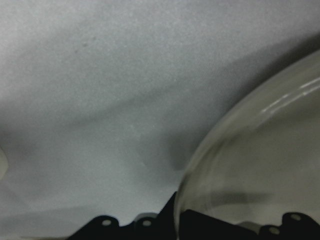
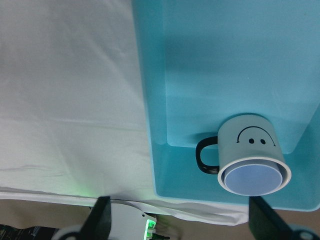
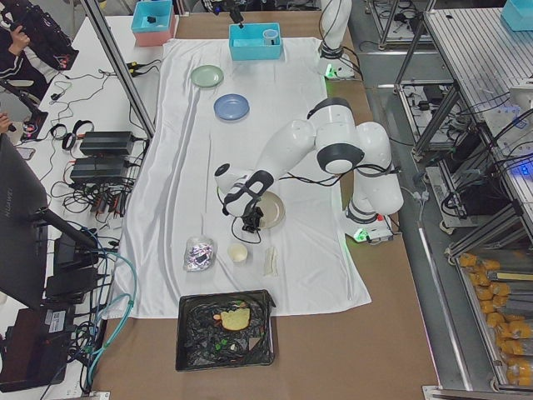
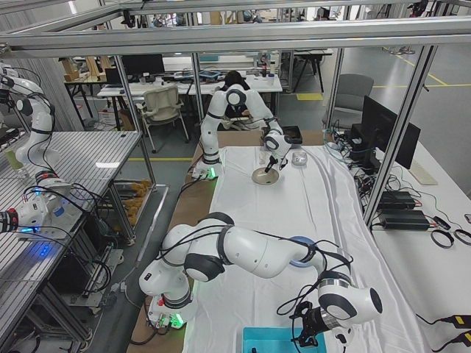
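My left gripper [image 3: 250, 218] is down at the rim of a beige plate [image 3: 272, 208]; in the left wrist view the plate rim [image 1: 210, 140] runs between its dark fingers, and whether they are shut on it is hard to tell. My right gripper stands open above a teal bin [image 2: 220, 55], where a white mug [image 2: 250, 135] with a smiley face and black handle stands upright with a pale blue-lined mouth showing.
A blue plate [image 3: 231, 107] and green plate [image 3: 206, 76] lie on the white cloth. A cream cup [image 3: 237, 252], a foil bag [image 3: 199, 252] and a black tray [image 3: 183, 329] are at the near end. The cloth's middle left is clear.
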